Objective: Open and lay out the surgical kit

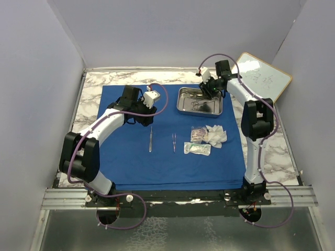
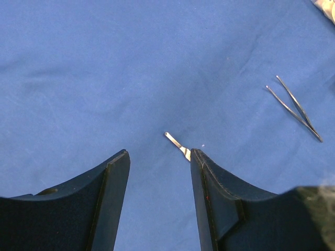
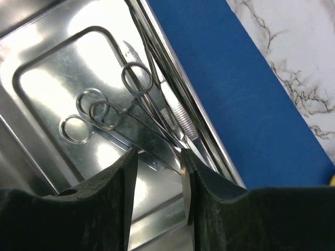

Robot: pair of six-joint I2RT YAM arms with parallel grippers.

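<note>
A steel tray (image 1: pixel 183 107) stands at the back right of the blue cloth. Scissor-like instruments with ring handles (image 3: pixel 107 112) and a ridged metal handle (image 3: pixel 180 117) lie along one side inside it. Over the tray hangs my right gripper, its fingers apart and the tools beneath them; I see nothing clamped. My left gripper is open above the cloth, empty. Partly hidden by one of its fingers is a slim scalpel-like tool (image 2: pixel 177 142), lying flat. Tweezers (image 1: pixel 174 142) rest beside that tool on the cloth.
Right of the tweezers lie a clear bag (image 1: pixel 198 134), crumpled white gauze (image 1: pixel 215 136) and a white-and-green packet (image 1: pixel 197 148). A whiteboard (image 1: pixel 261 76) leans at the back right. The front and left of the blue cloth (image 1: pixel 125 162) are bare.
</note>
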